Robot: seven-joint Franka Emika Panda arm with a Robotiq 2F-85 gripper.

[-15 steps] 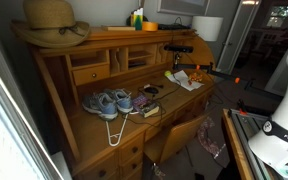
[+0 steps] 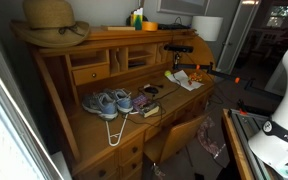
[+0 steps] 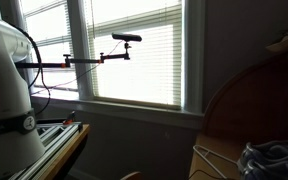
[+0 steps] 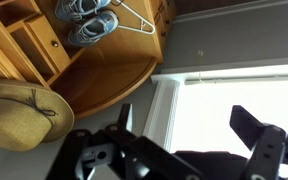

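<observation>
My gripper stands open in the wrist view, its dark fingers (image 4: 246, 128) spread wide with nothing between them. It hangs well away from the desk. In exterior view 1 only the white arm (image 2: 282, 142) shows at the right edge, the gripper out of frame. On the wooden desk (image 2: 96, 148) sits a pair of grey-blue shoes (image 2: 106, 103), with a white hanger (image 2: 115, 132) in front of them. Both shoes (image 4: 92, 28) and hanger (image 4: 134, 17) are at the top of the wrist view. A straw hat (image 2: 52, 22) rests on top of the desk.
Small dark items (image 2: 151, 89) and a crumpled orange thing (image 2: 186, 81) lie farther right on the desk. A white lamp (image 2: 206, 27) stands behind. A bright window (image 3: 139, 55) with blinds is beside the desk. A chair (image 2: 180, 138) is at the desk's front.
</observation>
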